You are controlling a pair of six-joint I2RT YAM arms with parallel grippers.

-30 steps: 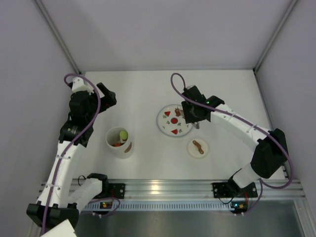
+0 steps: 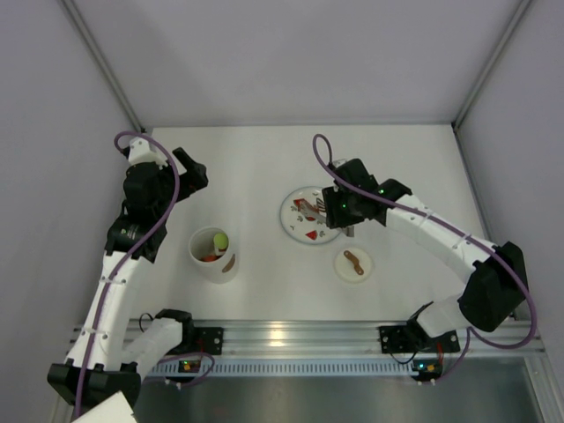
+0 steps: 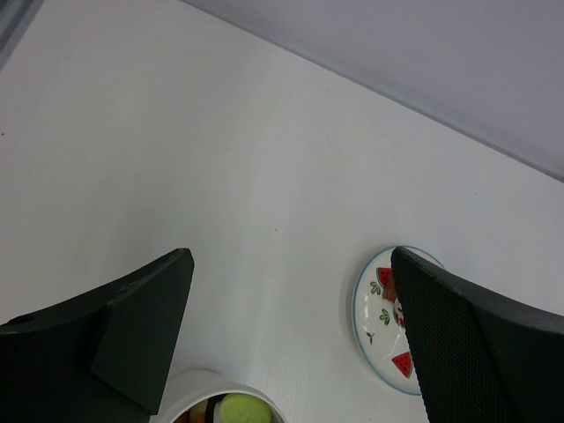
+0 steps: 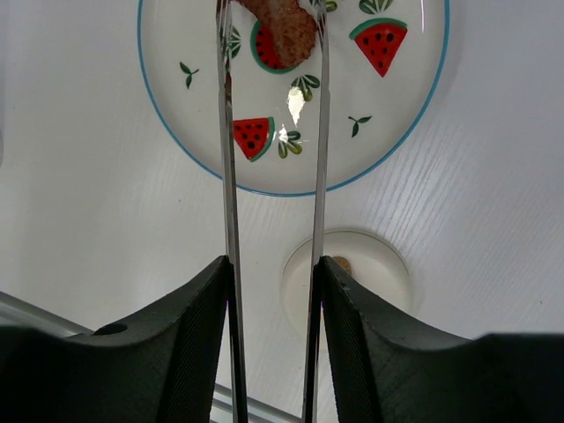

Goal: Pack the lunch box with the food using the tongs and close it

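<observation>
A pair of long metal tongs (image 4: 321,159) is squeezed between the fingers of my right gripper, reaching over the round plate (image 4: 405,132) with watermelon prints. A brown food piece (image 4: 291,35) shows between the tong arms above the plate; whether they touch it I cannot tell. From above, my right gripper (image 2: 332,210) stands at the plate's right edge. The white lunch container (image 2: 214,275) holds a green round item (image 2: 220,241) and something reddish. Behind it, my left gripper (image 2: 191,173) hangs open and empty, its fingers (image 3: 132,335) wide apart.
A small pale dish (image 2: 342,270) with another brown piece (image 2: 354,263) lies in front of the plate. Bare white table (image 2: 247,159) stretches behind the container and left of the plate. Metal rails run along the front edge.
Over the plate, the tong tips and the brown piece have shifted leftward and a little toward the front. My right arm has moved slightly with them. My left arm stays still.
</observation>
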